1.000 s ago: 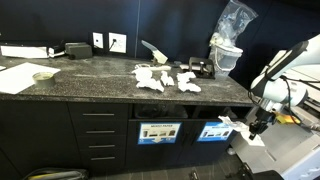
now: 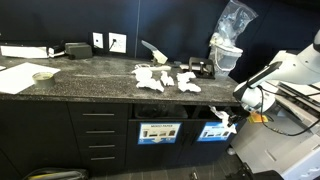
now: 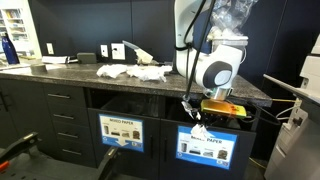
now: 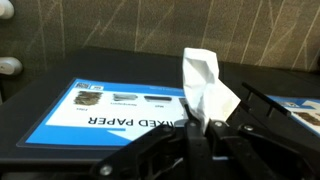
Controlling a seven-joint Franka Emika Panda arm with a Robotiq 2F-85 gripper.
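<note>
A white piece of paper [image 4: 205, 88] stands up from the fingertips of my gripper in the wrist view, pinched thin between the shut fingers. The same white paper [image 3: 200, 131] hangs over the front of the right-hand bin in exterior view 2, close to its blue-and-white MIXED PAPER label [image 3: 206, 147]. My gripper [image 3: 190, 103] is small and dark there, just above the paper. More crumpled white papers [image 2: 148, 78] lie in a loose group on the dark countertop [image 2: 85, 78].
A second labelled bin [image 2: 159, 132] sits left of the right-hand one, under the counter. A clear plastic bag [image 3: 232, 20] stands on a white container at the counter's right end. To the left, a small round tin [image 2: 43, 78] rests on the counter.
The arm has swung leftward from the right side, and the white paper has travelled with the gripper toward the right-hand bin. Papers on the counter look unmoved.
</note>
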